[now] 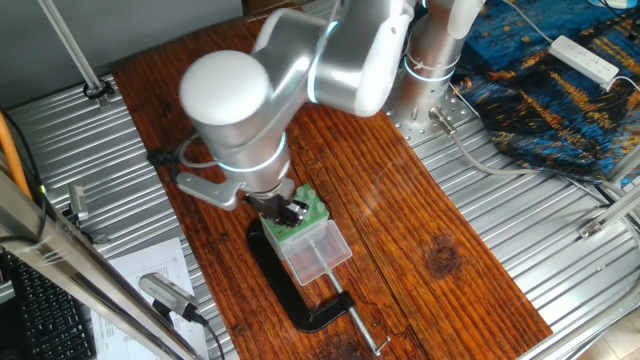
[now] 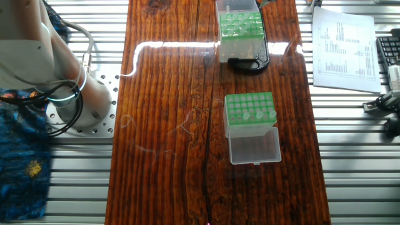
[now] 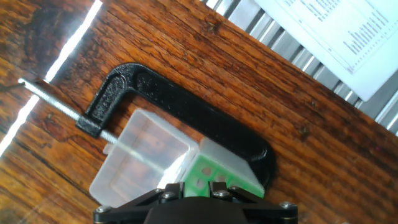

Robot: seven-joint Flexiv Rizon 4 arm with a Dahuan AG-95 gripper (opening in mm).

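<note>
A green tube rack [image 1: 313, 205] in a clear box stands on the wooden table, with several pale tubes or caps in its holes. Its clear lid [image 1: 318, 252] lies open at one side. Right over the rack is my gripper [image 1: 293, 212], covering part of it in exterior view 1. From the wrist, the gripper shows a narrow gap between its fingertips, with only green rack visible through it. Whether the tips touch a tube cannot be told. A second green rack [image 2: 249, 101] with three pale tubes in its near row sits apart, its clear lid [image 2: 255, 147] open.
A black C-clamp [image 3: 186, 109] lies around one side of the first box, its screw rod [image 1: 362, 328] running past the lid. Papers [image 2: 344, 50] lie beyond the table edge. Much of the wooden table [image 2: 169, 156] is bare.
</note>
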